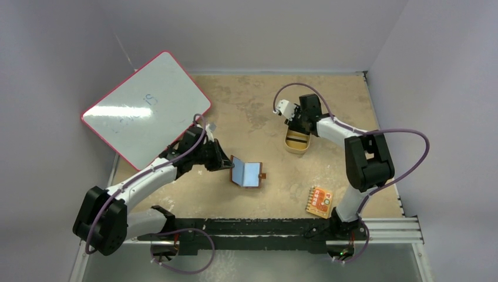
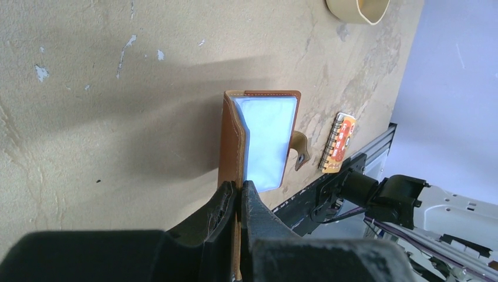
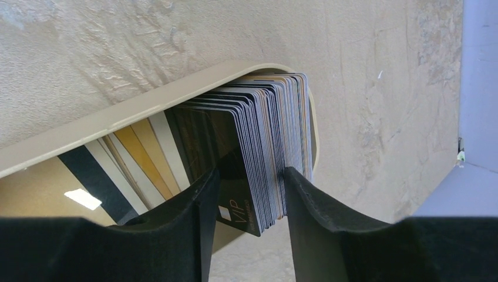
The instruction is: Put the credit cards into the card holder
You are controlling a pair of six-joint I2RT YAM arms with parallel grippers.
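Note:
A brown leather card holder with clear blue sleeves stands open on the table. My left gripper is shut on its upright cover. To the right, my right gripper is over a cream box of cards. In the right wrist view its part-open fingers are at a dense stack of cards, with a black VIP card at the front; whether it grips any cannot be told. Looser cream, yellow and dark cards lie tilted in the box beside the stack.
A whiteboard lies at the left behind my left arm. An orange spiral notebook lies at the front right. The back middle of the table is clear, and walls border the table.

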